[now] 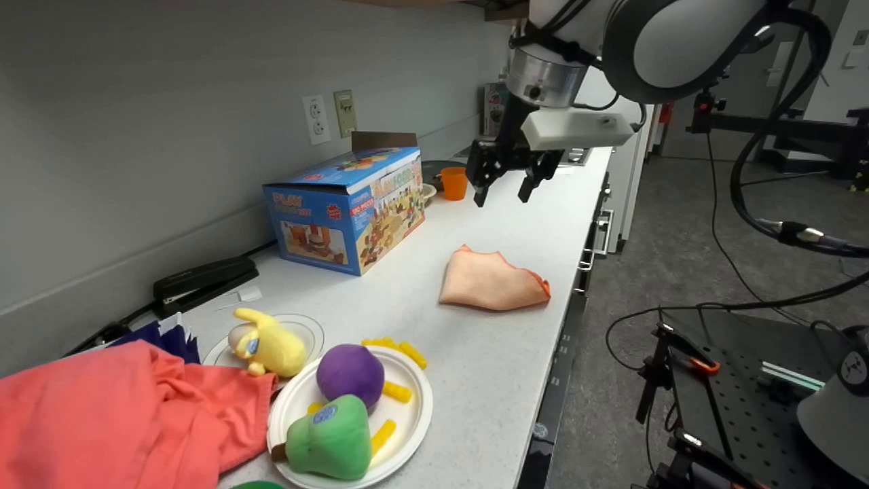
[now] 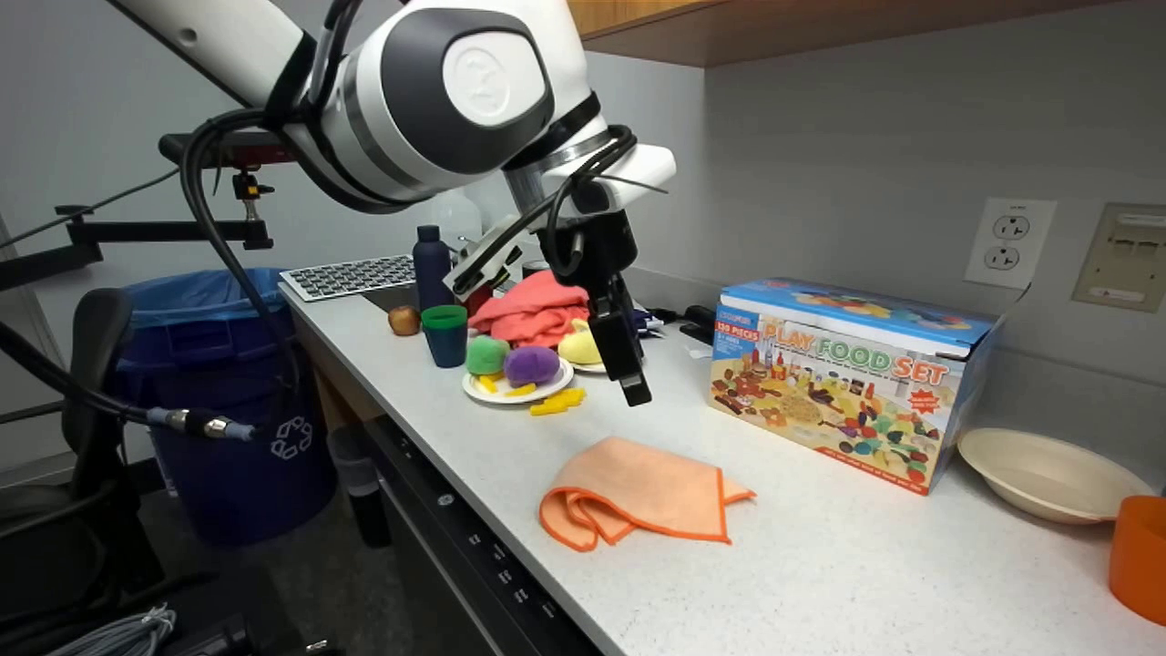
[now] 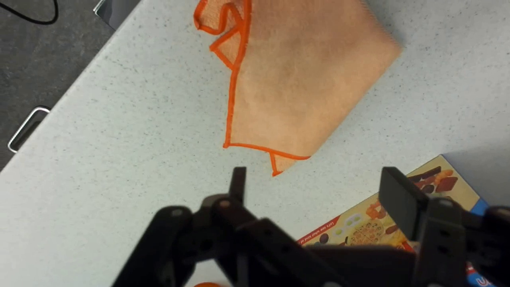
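Note:
A peach cloth with orange edging (image 1: pixel 495 281) lies folded over on the white counter. In the wrist view the cloth (image 3: pixel 306 81) fills the upper middle, one corner pointing down toward the fingers. My gripper (image 1: pixel 503 198) hangs above the counter, behind the cloth as seen in exterior view 1. Its fingers (image 3: pixel 237 184) stand wide apart with nothing between them, clear of the cloth. In exterior view 2 the gripper (image 2: pixel 634 392) appears from the side, so the gap between its fingers is hidden there.
A play food box (image 1: pixel 350 208) stands against the wall. Toward the near end are a white plate (image 1: pixel 419 415) with plush toys and yellow pieces, and a coral cloth (image 1: pixel 122 415). An orange cup (image 1: pixel 453 183) sits farther back. Bare counter surrounds the peach cloth.

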